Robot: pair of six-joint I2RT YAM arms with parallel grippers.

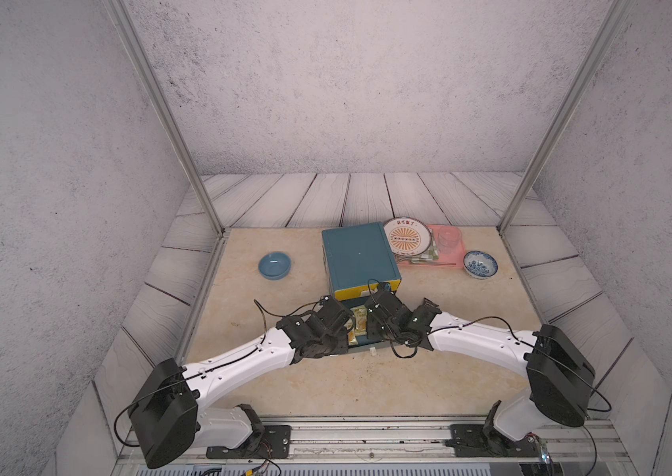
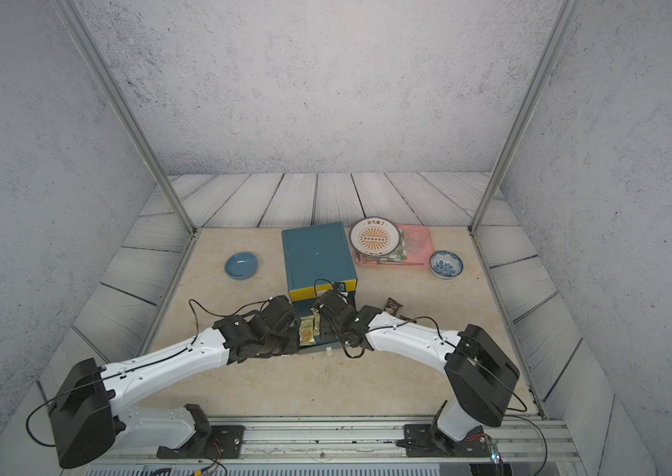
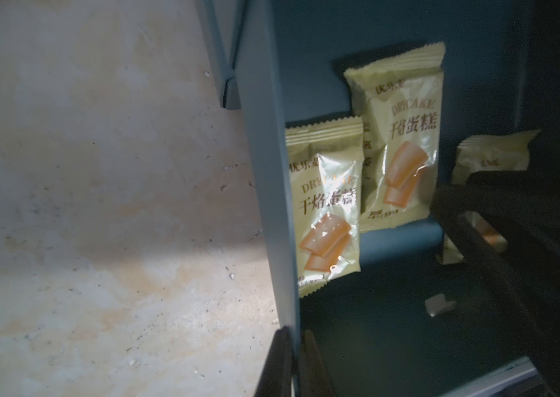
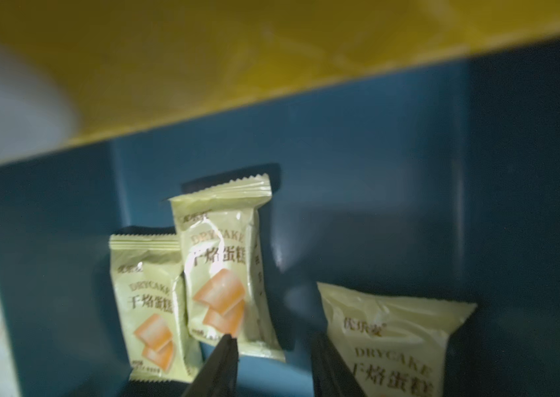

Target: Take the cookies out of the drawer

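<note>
Three yellow cookie packs lie in the pulled-out blue drawer (image 4: 359, 165): a left pack (image 4: 150, 311), a middle pack (image 4: 220, 271) and a right pack (image 4: 389, 337), cut off by the frame's bottom. In the left wrist view, my left gripper is shut on the thin side wall (image 3: 278, 218) of the drawer, one finger on either side. My right gripper is open inside the drawer, its fingertips between the middle and right packs and nothing held. Its dark fingers (image 3: 491, 244) partly cover the right pack in the left wrist view.
The blue cabinet (image 1: 359, 254) stands behind the drawer, its yellow edge close above my right gripper. A blue bowl (image 1: 274, 265) is at left; a plate (image 1: 407, 236), pink tray (image 1: 455, 255) and patterned bowl (image 1: 480, 264) are at back right. A brown packet (image 2: 393, 304) lies by the right arm.
</note>
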